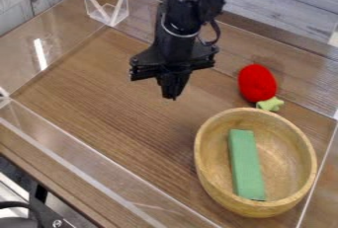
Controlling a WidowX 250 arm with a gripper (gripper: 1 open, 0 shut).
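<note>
My black gripper (172, 79) hangs over the middle of the wooden tray, shut, with nothing visible between its fingers. To its right a red object (258, 82) lies with a small pale green piece (270, 105) at its lower end. At the lower right stands a tan bowl (282, 188) with a green block (246, 163) lying in it.
The wooden surface (99, 123) is clear to the left and in front of the gripper. Clear plastic brackets sit at the upper left and left edge, and a black cable lies at the lower left corner.
</note>
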